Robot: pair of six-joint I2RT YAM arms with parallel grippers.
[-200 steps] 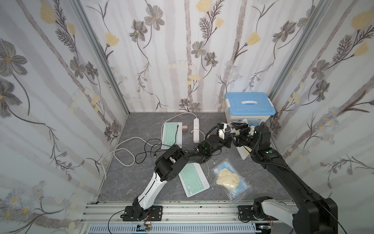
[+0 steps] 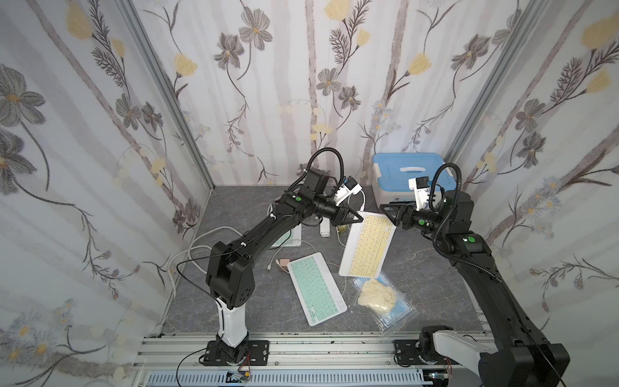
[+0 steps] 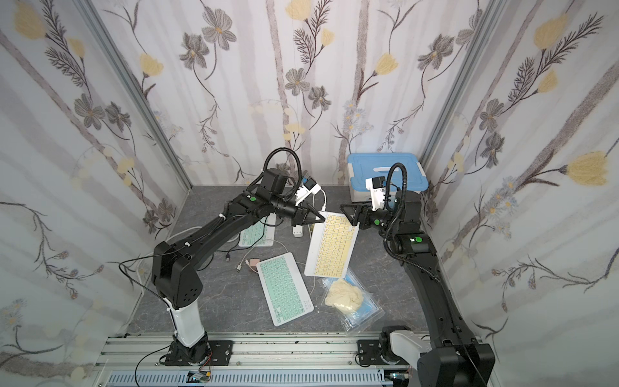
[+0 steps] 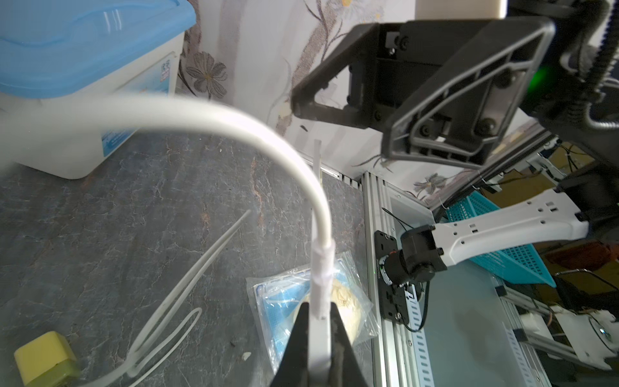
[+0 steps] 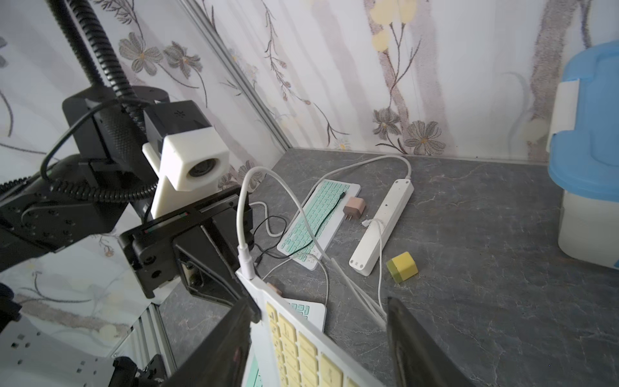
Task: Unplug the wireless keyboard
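Note:
A yellow-keyed white keyboard (image 2: 367,245) hangs tilted in the air, held at its upper end by my left gripper (image 2: 345,218), shut on it. A white cable (image 5: 258,171) rises from that end in an arch, with its connector (image 5: 246,263) at the keyboard's edge. In the left wrist view the connector (image 4: 321,271) stands right in front of the fingers. My right gripper (image 2: 387,213) is part open beside the keyboard's upper right corner. Its blurred fingers (image 5: 406,342) flank the keyboard's edge in the right wrist view, apparently not closed on it.
Two green-keyed keyboards (image 2: 316,290) (image 2: 287,238) lie on the grey table (image 2: 200,296). A power strip (image 5: 381,225), pink charger (image 5: 354,206), yellow block (image 5: 402,266), bagged dough (image 2: 377,295) and blue-lidded box (image 2: 406,169) are around. Free table shows at right.
My left gripper has moved left and up with the yellow keyboard, which has come into clear view. The right gripper has shifted, lately upward and left.

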